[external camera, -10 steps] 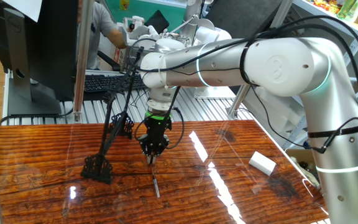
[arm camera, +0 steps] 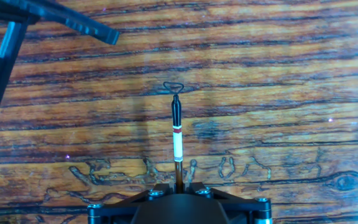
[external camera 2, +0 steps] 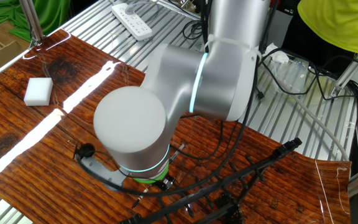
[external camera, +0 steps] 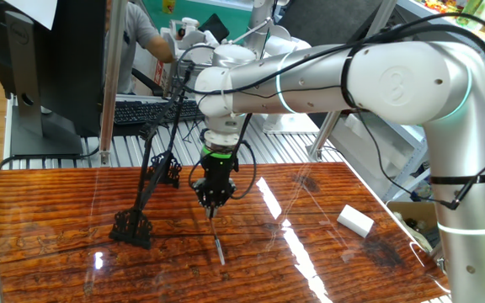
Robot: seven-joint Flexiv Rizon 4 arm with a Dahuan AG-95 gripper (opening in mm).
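Observation:
A slim stick-like tool (arm camera: 178, 140) with a dark shaft, a white and red band and a black end carrying a thin loop (arm camera: 173, 88) extends from my gripper. The fingers are shut on its shaft; the part beyond them is visible in the wrist view. In exterior view 1 my gripper (external camera: 211, 210) points down over the middle of the wooden table, and the tool (external camera: 219, 249) slants down toward its front. Whether its lower end touches the tabletop, I cannot tell.
Left of the gripper stands a black rack (external camera: 146, 181) with two feet and a high bar, close to the arm. A white block (external camera: 355, 220) lies at the right of the table. The front middle is bare.
My gripper has shifted slightly right and up, with the tool moving along in it. More of the tool shows below the fingers. The rack and the white block have stayed put.

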